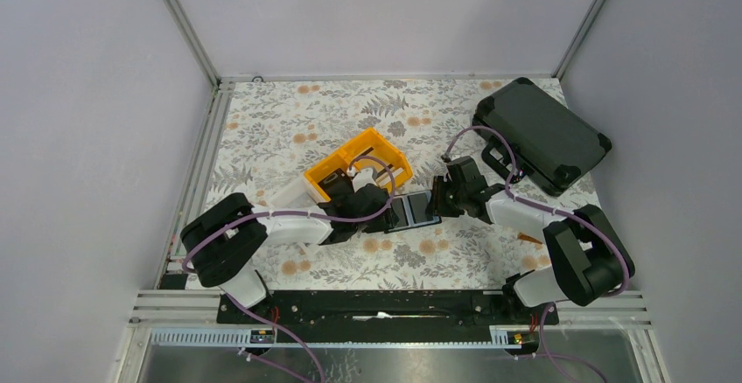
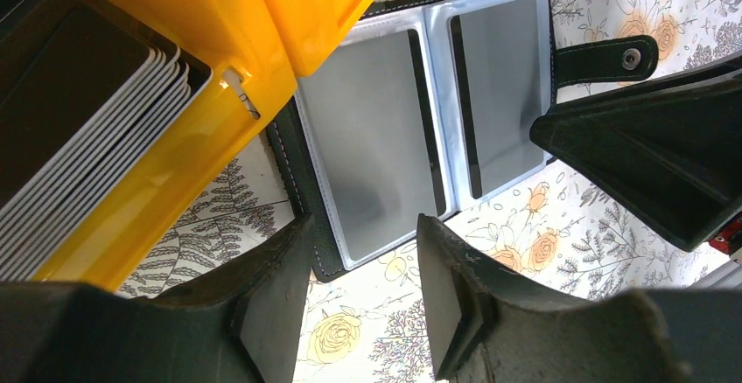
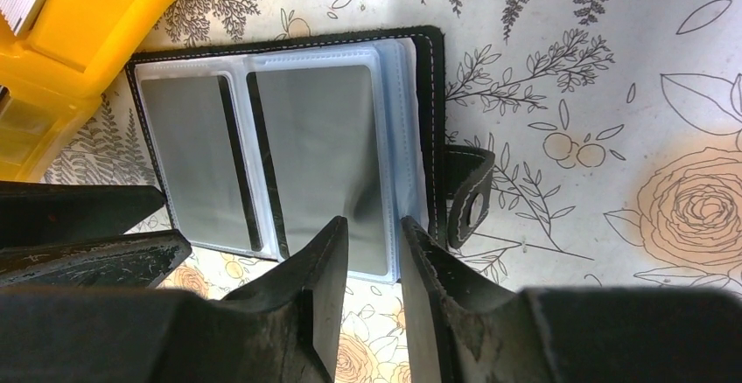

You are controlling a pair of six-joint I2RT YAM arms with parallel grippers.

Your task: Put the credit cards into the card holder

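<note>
The card holder (image 1: pixel 415 211) lies spread flat on the table, its two clear pockets each showing a dark grey card face. In the left wrist view, the left pocket (image 2: pixel 372 138) is below and right of the yellow bin's edge. My left gripper stands part open over the holder's lower left edge, nothing between its fingers. At the opposite edge of the card holder (image 3: pixel 319 156) my right gripper is part open, its fingertips close to the right pocket's side; whether they touch the clear plastic I cannot tell. A stack of dark cards (image 2: pixel 79 112) sits in the bin.
The yellow bin (image 1: pixel 388 145) stands directly behind and left of the holder. A dark case (image 1: pixel 542 132) fills the back right corner. The holder's snap strap (image 3: pixel 471 192) sticks out rightward. The front of the table is bare.
</note>
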